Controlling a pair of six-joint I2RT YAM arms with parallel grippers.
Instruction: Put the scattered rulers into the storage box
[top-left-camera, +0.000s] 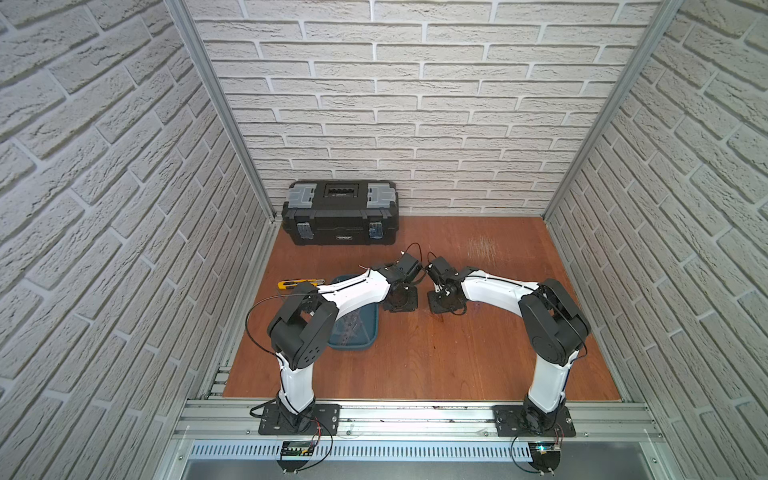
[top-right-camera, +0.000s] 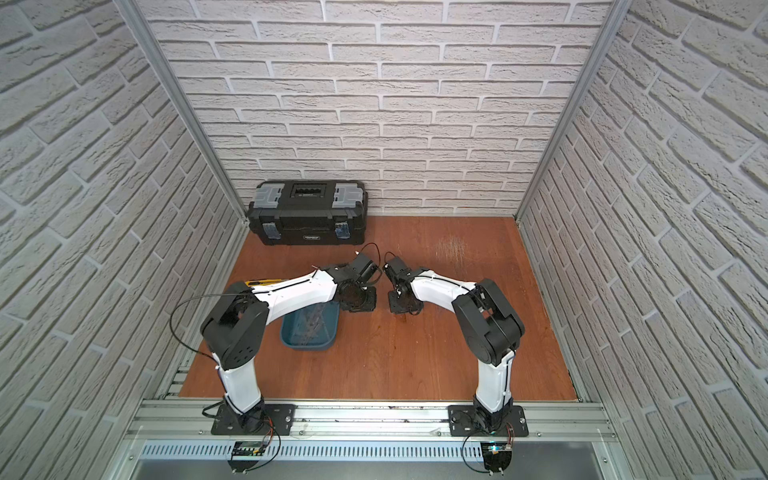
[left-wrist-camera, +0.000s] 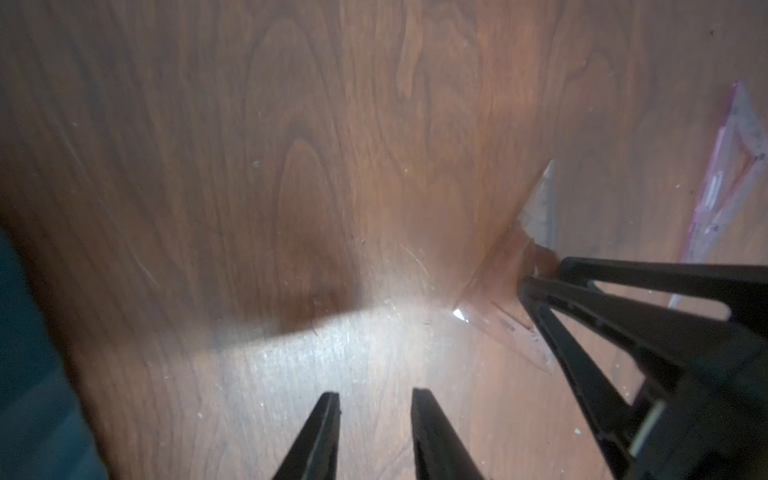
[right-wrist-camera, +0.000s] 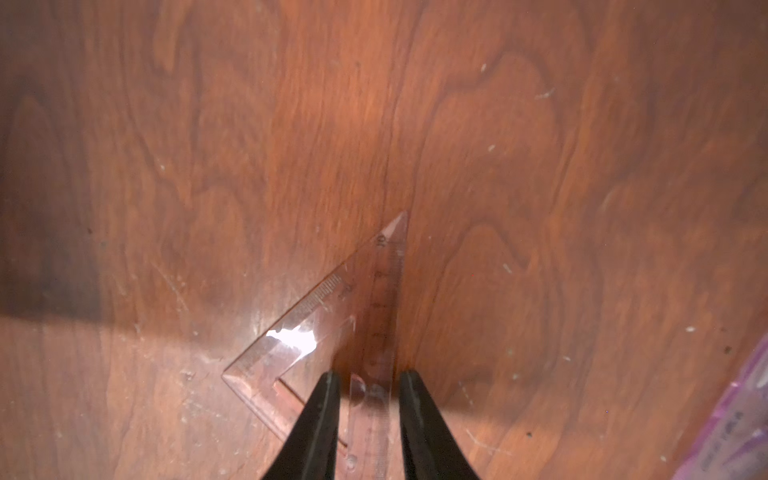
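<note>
A clear triangular ruler (right-wrist-camera: 380, 296) lies flat on the wooden table. My right gripper is over it, partly open, with its fingers on either side of one ruler edge and gaps visible. In the left wrist view the same clear ruler (left-wrist-camera: 496, 300) is partly covered by the right gripper. My left gripper stands part open above bare wood, nothing between its fingers. A purple-edged triangular ruler (left-wrist-camera: 714, 188) lies farther right. The blue storage box (top-left-camera: 353, 347) sits under the left arm, with faint clear and pinkish shapes inside.
A black toolbox (top-left-camera: 341, 216) stands at the back left. An orange-yellow cutter (top-left-camera: 296, 283) lies beside the box's far left side. Both grippers are close together near mid-table. Front and right table areas are largely clear.
</note>
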